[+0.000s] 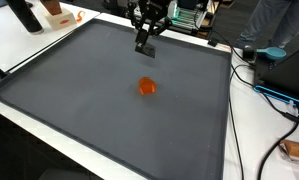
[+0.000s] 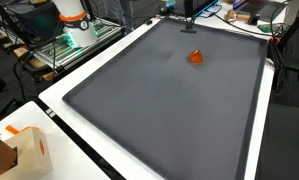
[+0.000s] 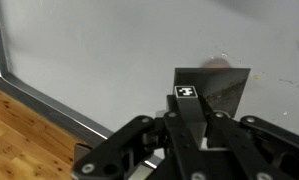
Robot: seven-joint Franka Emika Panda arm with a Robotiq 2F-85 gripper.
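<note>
My gripper is shut on a dark, flat, squarish piece (image 3: 227, 88), whose glossy face spreads beyond the fingertips in the wrist view. In exterior view 1 the same dark piece (image 1: 145, 48) hangs below the arm, near the back of the grey board. Exterior view 2 shows it as a thin dark strip (image 2: 191, 31) under a black stem. An orange object (image 1: 146, 86) lies on the board, apart from the held piece and nearer to the camera of exterior view 1. In exterior view 2 this orange object (image 2: 195, 57) looks small and peaked.
The grey board (image 1: 99, 100) is otherwise bare, with wide free room around the orange object. A dark rim borders it. Cables (image 1: 266, 95) run along the right side, and several items stand beyond the far left edge.
</note>
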